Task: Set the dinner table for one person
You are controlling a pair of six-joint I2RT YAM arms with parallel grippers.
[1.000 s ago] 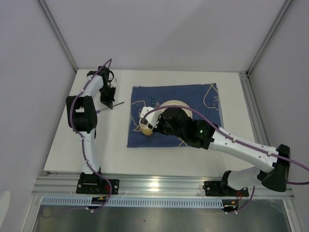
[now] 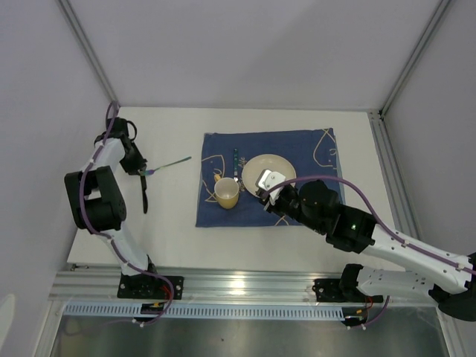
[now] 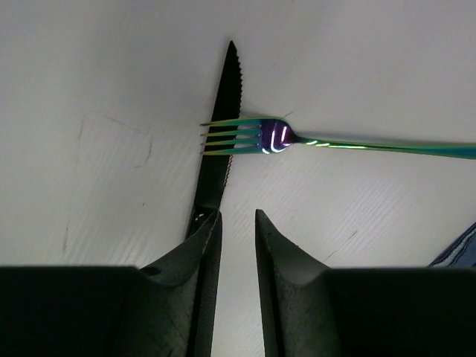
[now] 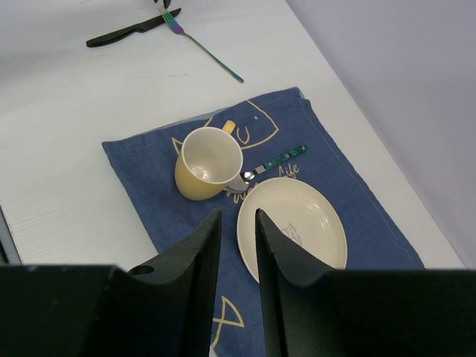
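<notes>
A black knife (image 3: 216, 178) lies on the white table at the left, the tines of a rainbow fork (image 3: 372, 147) across its blade. My left gripper (image 2: 140, 169) is just above them, its fingers slightly apart and empty. On the blue placemat sit a cream plate (image 4: 291, 223), a yellow mug (image 4: 193, 178) and a green-handled spoon (image 4: 279, 159) beside the mug. My right gripper (image 2: 264, 193) hangs over the plate's left side, fingers slightly apart, nothing between them.
The bare table (image 2: 171, 238) around the placemat (image 2: 312, 149) is clear except at the left, where the knife and fork lie. Walls and metal rails bound the table at the back and sides.
My left gripper has moved left and a little to the front, toward the knife and fork's tines. My right arm has shifted rightward, uncovering more of the mug and spoon.
</notes>
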